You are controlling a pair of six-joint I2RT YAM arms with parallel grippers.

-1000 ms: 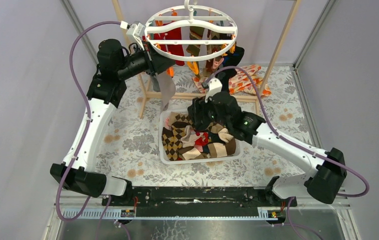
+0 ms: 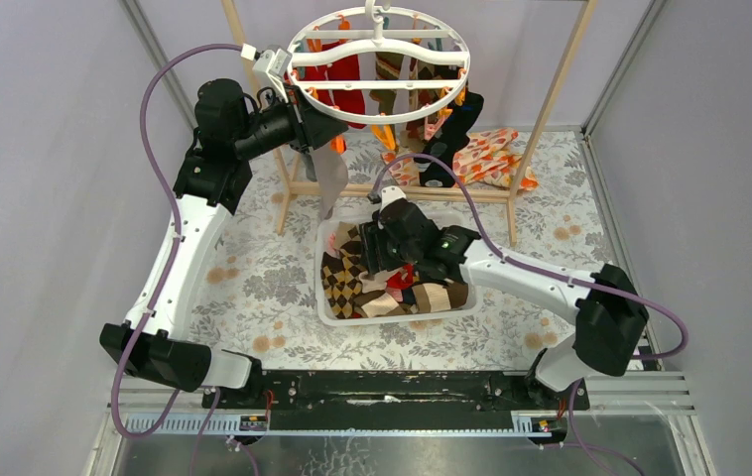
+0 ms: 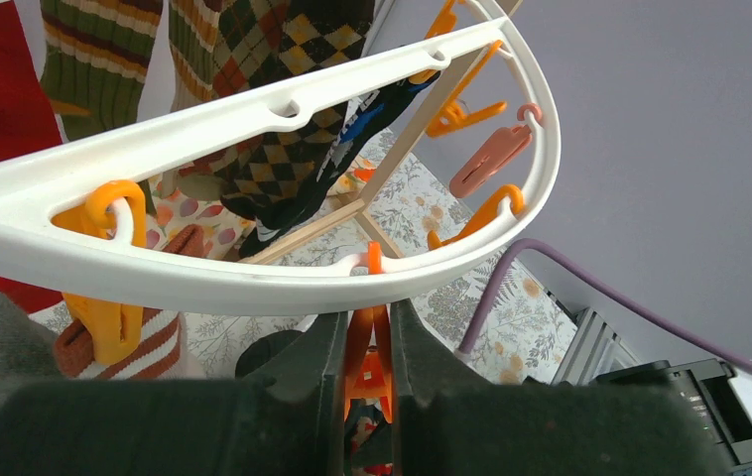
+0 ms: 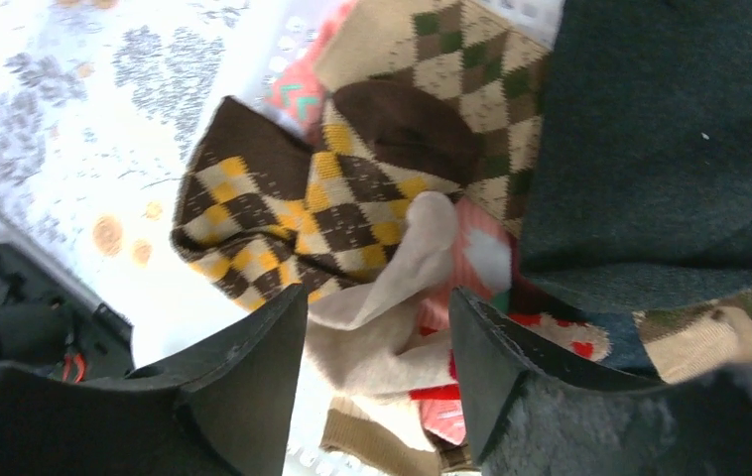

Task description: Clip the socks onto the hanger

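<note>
My left gripper is up at the white round hanger (image 2: 379, 84), shut on an orange clip (image 3: 370, 362) that hangs from the lower ring. Several socks hang from the hanger, including green striped (image 3: 94, 59) and argyle (image 3: 283, 169) ones. My right gripper is part open over the white bin (image 2: 318, 268) of loose socks, its fingers above a beige sock (image 4: 402, 273), with checked brown-yellow (image 4: 342, 198) and dark socks (image 4: 650, 149) around it. I cannot tell whether it touches them.
The hanger hangs within a wooden stand (image 2: 557, 79). An orange and cream patterned cloth (image 2: 496, 159) lies at the back right. Grey walls rise on both sides; patterned table surface is free around the bin.
My right gripper has moved left and toward the front, down over the middle-left of the bin. The left arm has stayed at the hanger.
</note>
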